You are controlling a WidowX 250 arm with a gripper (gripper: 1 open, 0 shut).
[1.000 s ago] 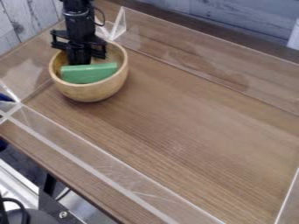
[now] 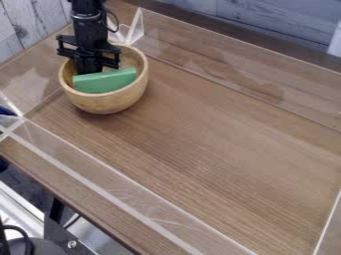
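Observation:
A light wooden bowl (image 2: pixel 110 100) sits at the upper left of the table, a green block (image 2: pixel 107 82) lying tilted inside it. My black gripper (image 2: pixel 88 56) reaches down over the back left of the bowl, its lower end at or just inside the rim beside the block. Whether it is open, shut or touching the block is too small and dark to tell.
The wooden table (image 2: pixel 226 159) is clear across the middle and right. Pale walls stand behind it at the left and upper right. Dark cables show at the lower left, beyond the table's edge.
My gripper has shifted slightly left, and the green block appears slightly higher and more tilted in the bowl.

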